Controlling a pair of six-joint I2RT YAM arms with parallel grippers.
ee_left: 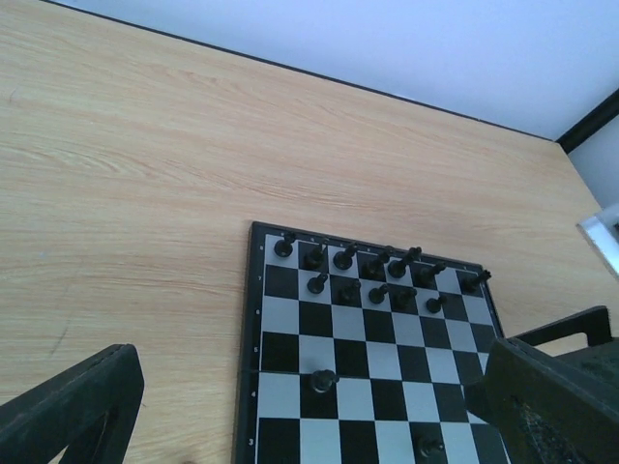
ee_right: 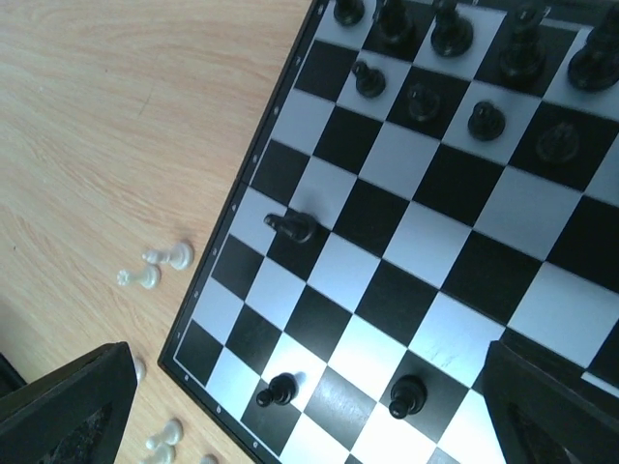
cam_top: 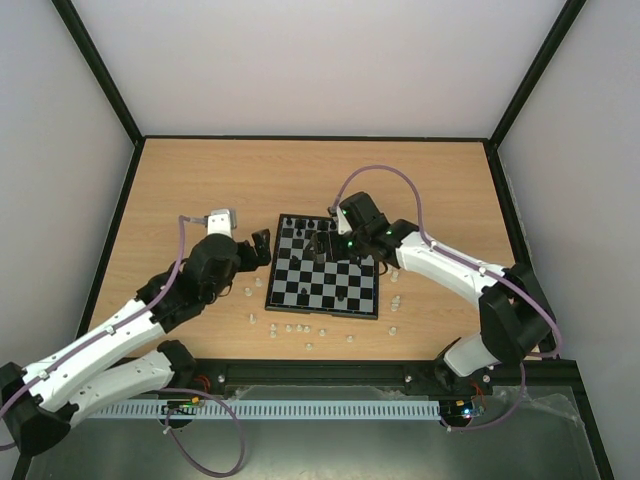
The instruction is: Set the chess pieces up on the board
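Note:
The checkered chessboard lies flat in the middle of the table. Black pieces fill much of its far edge, such as a tall one, with several pawns in the row before them. Three other black pieces stand nearer: one near the left edge, one near the front left and one toward the middle. Just left of the board hovers my left gripper, open and empty. Over the board's far half is my right gripper, also open with nothing between its fingers.
White pieces lie scattered on the wood in front of the board, with others to its left and right. Bare table stretches behind and to the far left. The two grippers are close together.

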